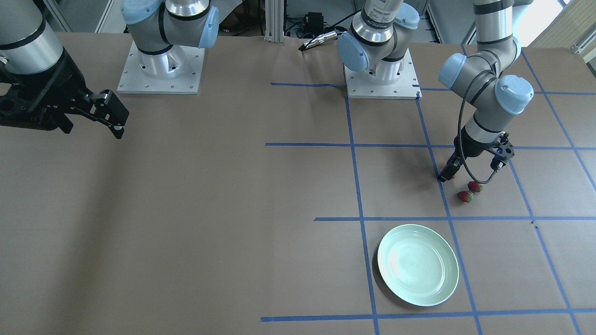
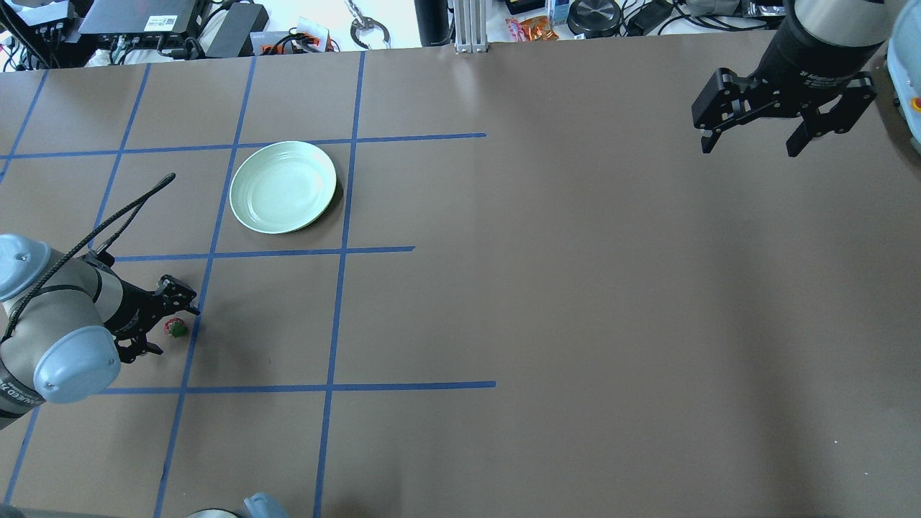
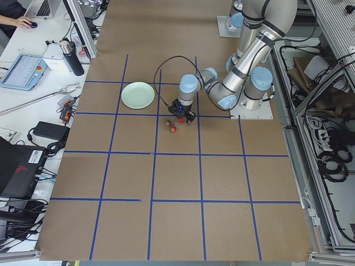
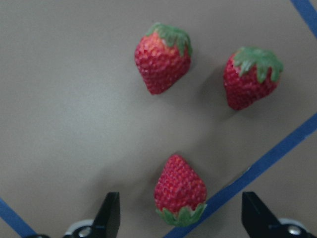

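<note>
Three red strawberries with green tops lie on the table. In the left wrist view the nearest strawberry [image 4: 178, 186] sits between the open fingertips of my gripper; two others, an upper strawberry [image 4: 161, 62] and a right strawberry [image 4: 247, 84], lie farther up in that view. In the front view my gripper is low over the strawberry by a blue tape line, mostly hiding it, with two strawberries [image 1: 465, 196] in front. A pale green plate [image 1: 417, 265] lies nearer the front camera, clear of the berries.
The table [image 1: 223, 195] carries a grid of blue tape. Other robot arms stand at its edges, one black gripper [image 2: 781, 108] hanging at the far side from my arm. The middle of the table is clear.
</note>
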